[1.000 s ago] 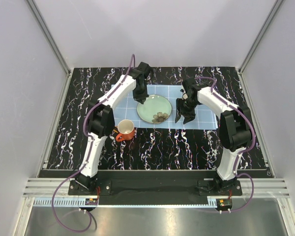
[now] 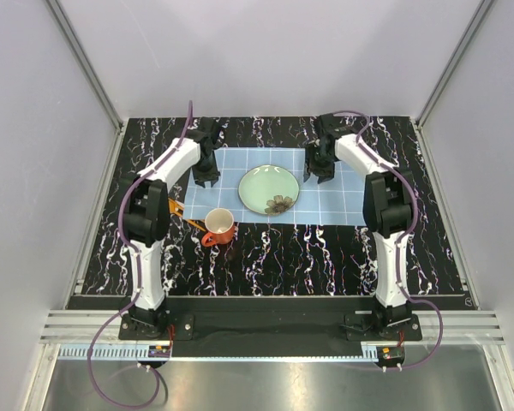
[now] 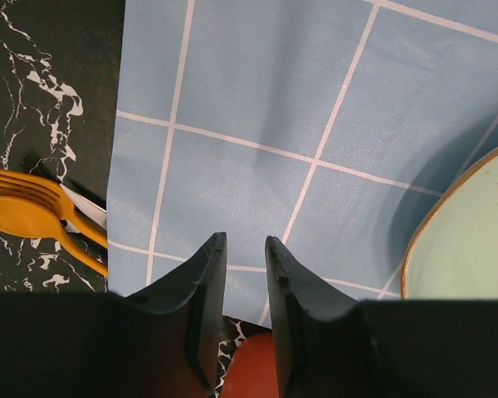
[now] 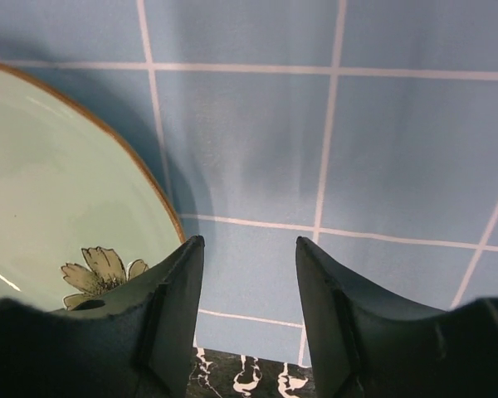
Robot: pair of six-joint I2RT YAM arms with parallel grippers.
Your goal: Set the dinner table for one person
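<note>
A pale green plate [image 2: 264, 181] with a flower on its rim lies on the blue gridded placemat [image 2: 343, 204]. My left gripper [image 2: 206, 183] is open over the mat's left part, left of the plate; nothing is between its fingers. On the right, my open right gripper [image 2: 314, 179] hovers over the mat just beside the plate's right edge, its fingers [image 4: 318, 286] empty. An orange mug [image 2: 218, 226] stands at the mat's front-left edge. Left of the mat, an orange fork [image 3: 35, 189] and an orange spoon [image 3: 35, 225] lie together, with a silver blade [image 3: 85, 206] partly hidden under the fork.
The black marbled table [image 2: 283, 265] is bare in front of the mat and to its right. In the top view, my left arm partly covers the cutlery. The mat's right part is empty, with the right arm above it.
My left gripper has moved left, from above the plate's left side to above the mat's left part. My right gripper shifted slightly back. Plate and mug stayed in place.
</note>
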